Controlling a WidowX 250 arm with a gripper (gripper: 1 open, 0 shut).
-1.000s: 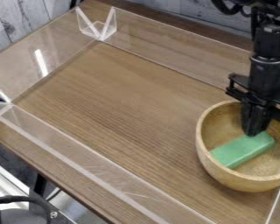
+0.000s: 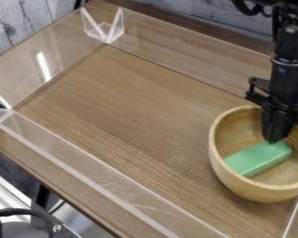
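Note:
A wooden bowl (image 2: 226, 139) sits at the right side of the table with a green block (image 2: 255, 160) lying inside it. The black gripper (image 2: 276, 130) reaches down into the bowl's back part, its fingertips by the upper end of the green block. It looks shut; whether anything is between the fingertips is hard to see.
The wooden table (image 2: 127, 102) is clear to the left of the bowl. Clear plastic edging runs along its left side. A black object (image 2: 21, 218) is at the bottom left corner, and a wall stands at the back.
The gripper and arm have shifted slightly to the right at the back of the bowl. The bowl and green block look nearly unchanged.

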